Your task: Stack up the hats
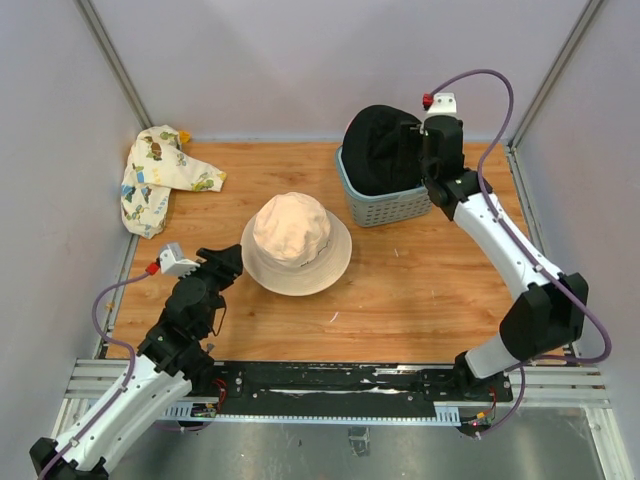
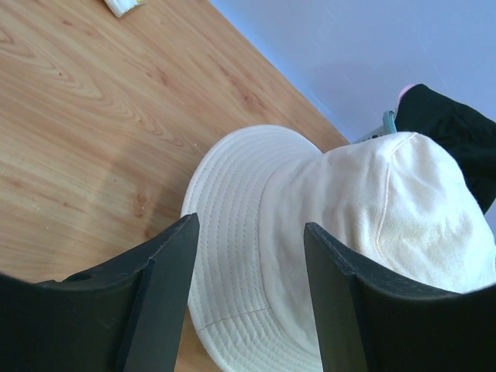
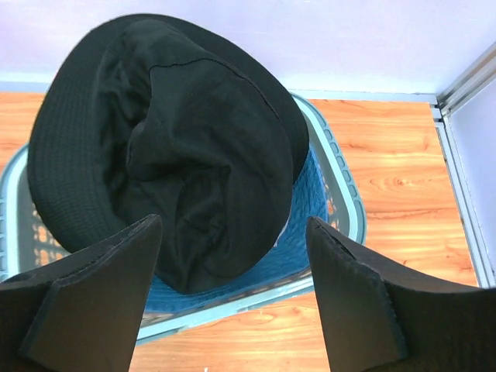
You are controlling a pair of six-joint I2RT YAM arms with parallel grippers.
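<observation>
A cream bucket hat [image 1: 292, 232] lies crown up, brim flat on the wooden table. My left gripper [image 1: 238, 258] is at the left edge of its brim. In the left wrist view, the fingers [image 2: 167, 271] stand part open in front of the hat's brim and crown, holding nothing. A black hat [image 3: 201, 155] sits crumpled inside the grey-blue basket [image 1: 390, 209] at the back. Over the basket's right part is my right gripper, open, its fingers [image 3: 116, 279] apart and nothing between them; the black hat lies beyond them.
A patterned cloth item [image 1: 150, 180], pale with coloured prints, lies at the back left against the wall. Bare table [image 1: 400, 300] shows in the front middle and right. The back wall stands close behind the basket.
</observation>
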